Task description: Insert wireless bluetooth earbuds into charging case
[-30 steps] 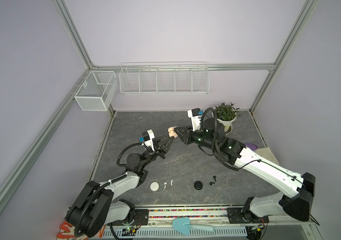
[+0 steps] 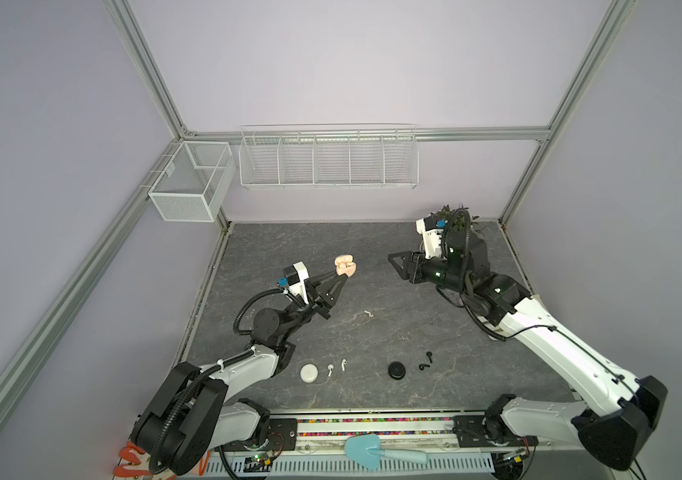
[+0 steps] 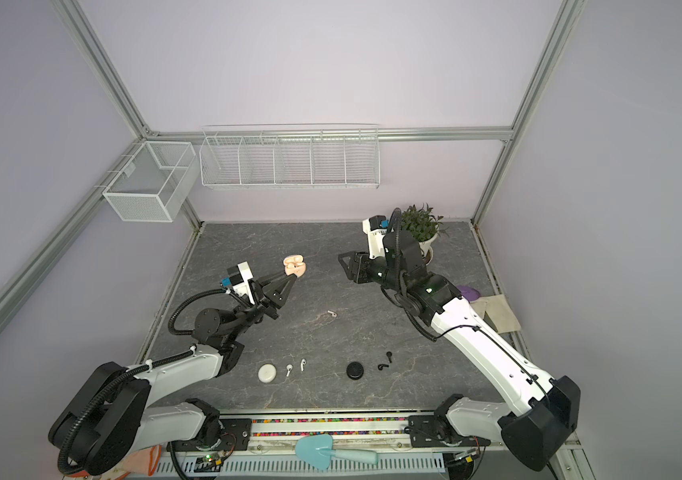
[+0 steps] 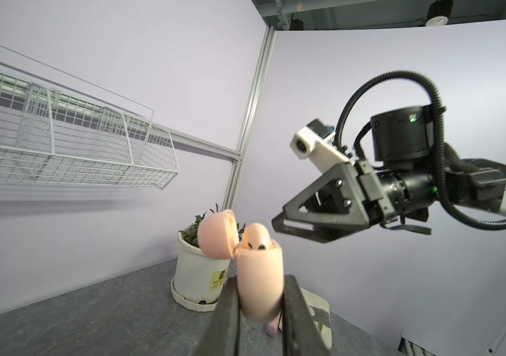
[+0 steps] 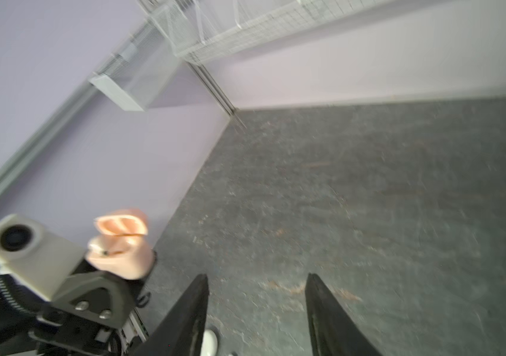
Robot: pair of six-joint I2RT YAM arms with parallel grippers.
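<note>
A peach charging case [image 4: 259,279] with its lid [image 4: 216,236] flipped open is held upright in my left gripper [image 2: 339,281], shut on it. An earbud [image 4: 256,236] shows in the case's top. My right gripper stands open and empty, off to the right of the case. A small pale earbud [image 3: 332,313] lies mid-table. A white round case [image 2: 309,373] with two white earbuds [image 2: 330,369] and a black case [image 2: 396,370] with black earbuds [image 2: 423,366] lie near the front.
A potted plant [image 3: 419,220] and a folded cloth [image 3: 497,312] are at the right back and side. Wire baskets [image 2: 329,160] hang on the walls. The table's back middle is clear.
My right gripper has drawn away to the right from the case, where it was touching or very close. The left arm holding the case has not visibly moved.
</note>
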